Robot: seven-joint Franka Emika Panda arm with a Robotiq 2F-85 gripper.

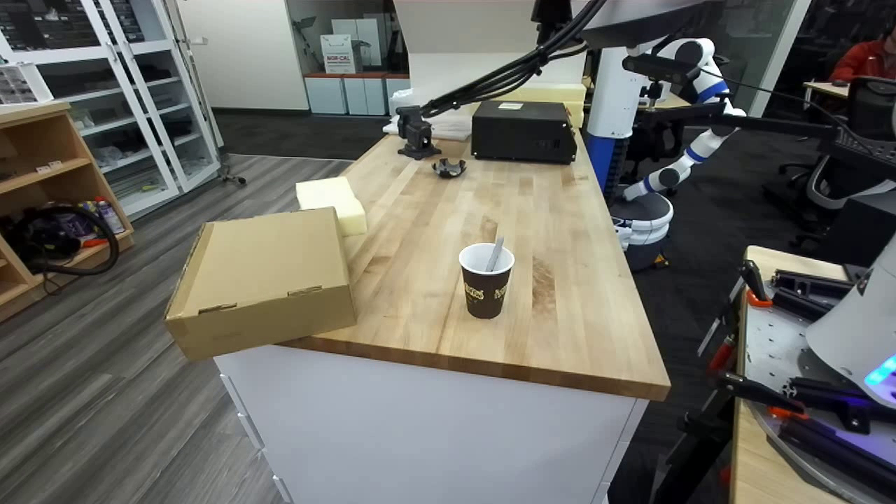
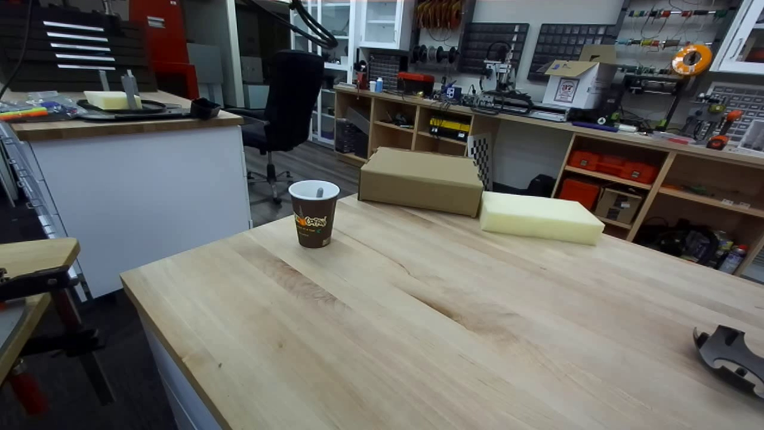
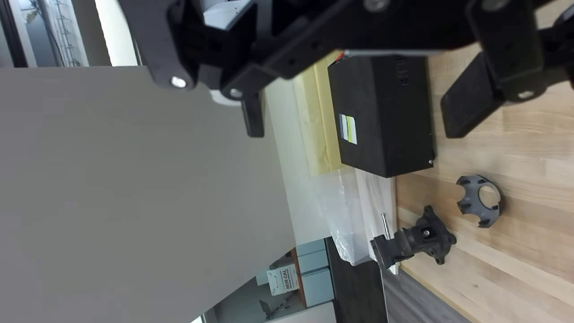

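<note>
My gripper is open in the wrist view, its two fingers wide apart with nothing held between them. A dark paper cup (image 1: 486,290) with a white inside stands upright near the front of the wooden table (image 1: 579,336). Out of its mouth leans a grey handle (image 1: 495,253); its lower end is hidden in the cup. The second exterior view also has the cup (image 2: 313,222), standing apart from the other things. The wrist view does not contain it. Part of the arm (image 1: 647,24) shows along the top of the first exterior view, the fingers outside that frame.
A cardboard box (image 1: 264,269) overhangs the table's left edge, with a pale foam block (image 2: 542,217) beside it. Toward the far end are a black case (image 3: 382,115), a black clamp-like mount (image 3: 417,239) and a grey ring-shaped part (image 3: 480,200). Mid-table is clear.
</note>
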